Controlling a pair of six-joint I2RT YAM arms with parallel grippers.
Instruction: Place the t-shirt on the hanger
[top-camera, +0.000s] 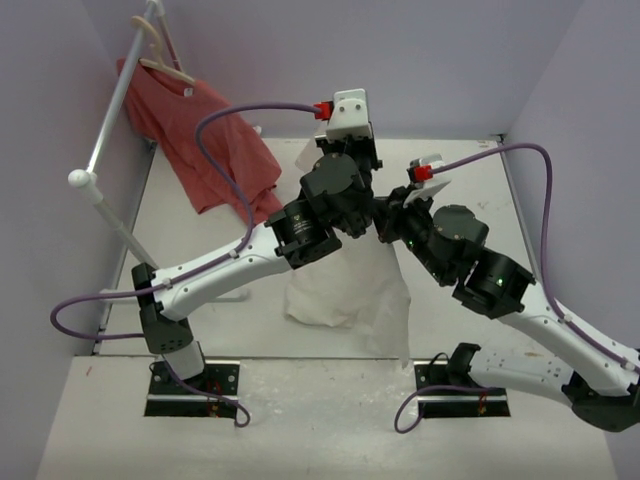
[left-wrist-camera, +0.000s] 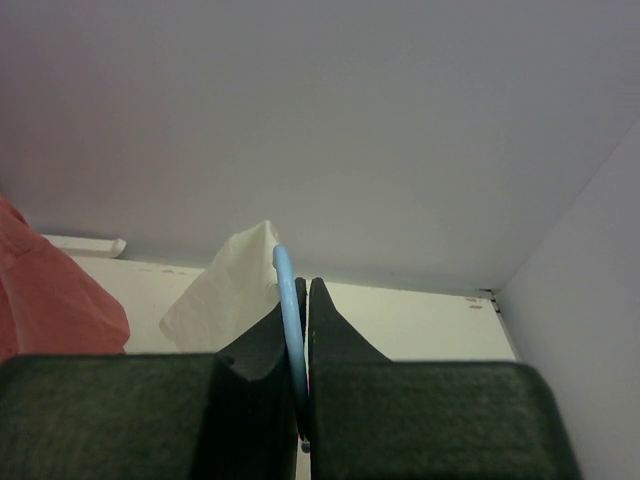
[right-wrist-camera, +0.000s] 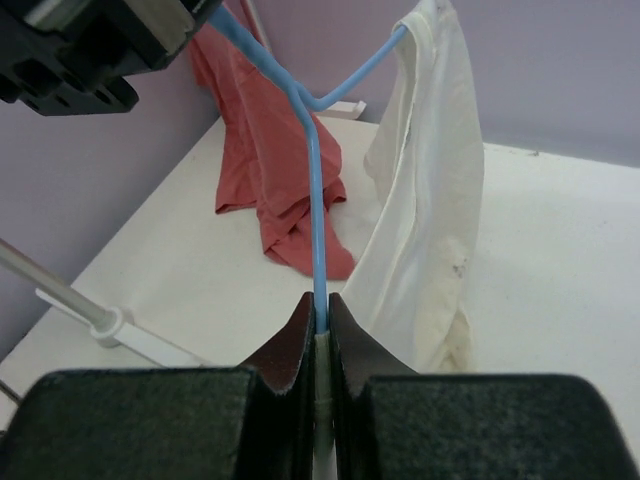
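A light blue hanger (right-wrist-camera: 317, 210) spans the two grippers. My left gripper is shut on it near its neck, and its dark body reaches into the top left of the right wrist view. Lower down, my right gripper is shut on one arm of the same hanger. The white t-shirt (right-wrist-camera: 425, 190) hangs from the hanger's other arm, at the far side. From above, the shirt (top-camera: 350, 285) droops below the two wrists, and both sets of fingertips are hidden there.
At the left stands a white rack (top-camera: 115, 100) with a red shirt (top-camera: 215, 145) on a wooden hanger (top-camera: 165, 70). Grey walls close in the sides and back. The white table (top-camera: 460, 230) is bare at the right.
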